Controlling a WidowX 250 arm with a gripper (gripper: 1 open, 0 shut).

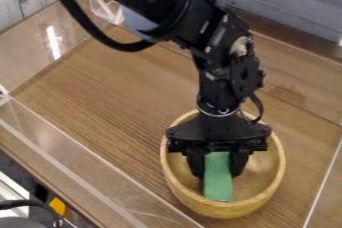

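A round yellow bowl (pixel 265 187) sits on the wooden surface at the lower right, with a green rectangular object (pixel 218 180) inside it. My black gripper (pixel 218 157) is down in the bowl at the top end of the green object, its fingers closed on it. The upper part of that object is hidden behind the gripper.
The wooden surface (pixel 107 92) is clear to the left and upper right. A grey-brown wooden wall runs along the back. Raised clear edges bound the left side, with a cable and a small yellow item at the lower left.
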